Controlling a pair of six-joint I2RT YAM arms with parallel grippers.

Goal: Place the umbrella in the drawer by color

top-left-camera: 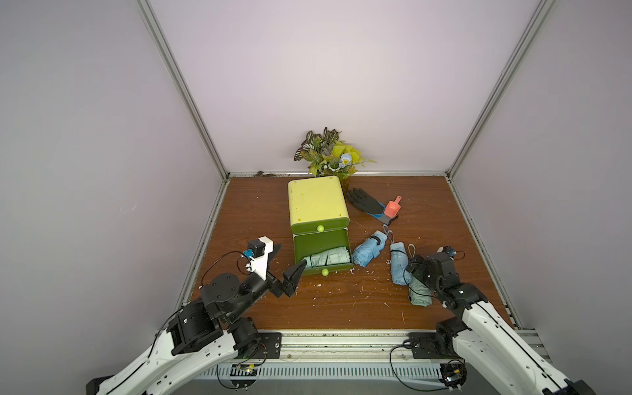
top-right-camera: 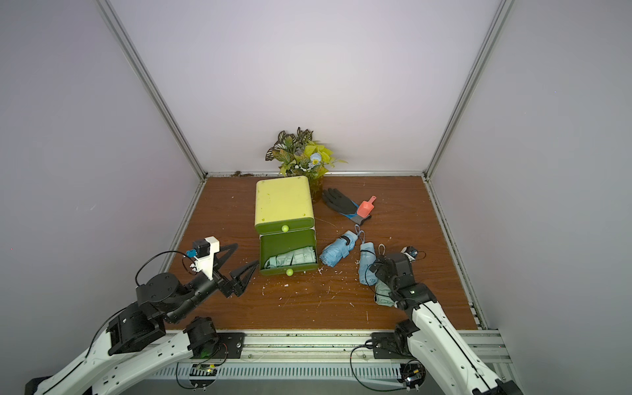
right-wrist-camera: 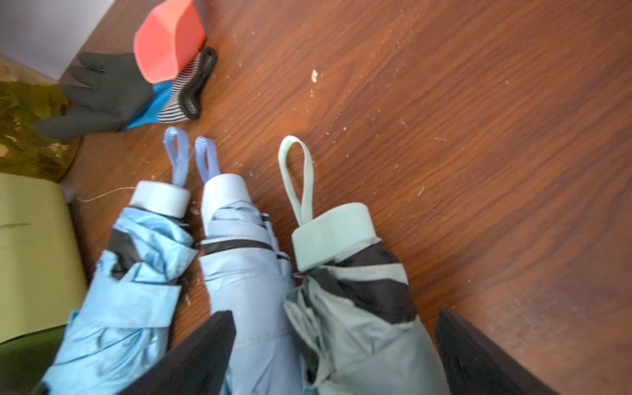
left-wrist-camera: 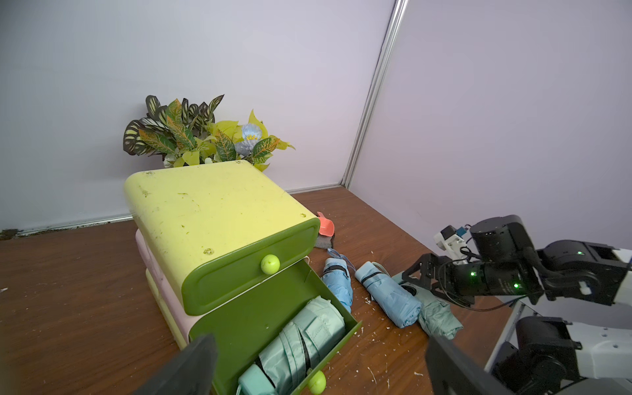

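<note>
A green umbrella (left-wrist-camera: 296, 342) lies in the pulled-out lower drawer (top-left-camera: 304, 243) of the yellow-and-green cabinet (top-left-camera: 318, 200). On the table to the drawer's right rest two blue umbrellas (top-left-camera: 370, 248) (top-left-camera: 399, 263), side by side and touching or nearly so at their strap ends. A second green umbrella (right-wrist-camera: 368, 316) lies at their right. Over it hovers my right gripper, open, its fingers (right-wrist-camera: 197, 355) spread across the green umbrella and part of the neighbouring blue one. My left gripper (top-left-camera: 284, 266) stands open and empty in front of the drawer, at its left.
Behind the cabinet stands a vase of flowers (top-left-camera: 332, 154). A dark glove (top-left-camera: 365, 201) and a red scoop (top-left-camera: 393, 207) lie farther back, beyond the blue umbrellas. The upper drawer, with its round knob (top-left-camera: 320, 228), is closed. Front-middle table is bare apart from small scraps.
</note>
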